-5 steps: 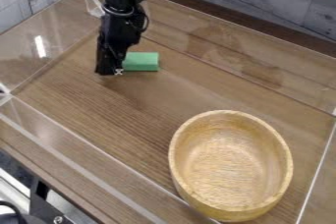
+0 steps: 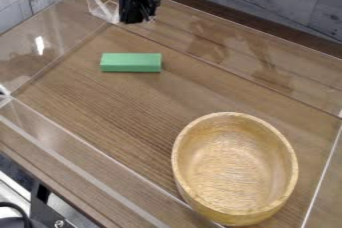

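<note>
A green rectangular block (image 2: 131, 62) lies flat on the wooden table left of centre. My black gripper (image 2: 118, 12) is up at the top edge, above and behind the block, apart from it and partly out of frame. Its fingers are small and dark, so their opening is unclear.
A large light wooden bowl (image 2: 234, 167) sits at the lower right. The middle and back right of the table (image 2: 254, 72) are clear. The table's left edge runs down toward dark cables at the lower left, and a back edge crosses the top right.
My gripper has moved up and back, from beside the green block toward the top edge of the view. The block, partly hidden earlier, now shows fully.
</note>
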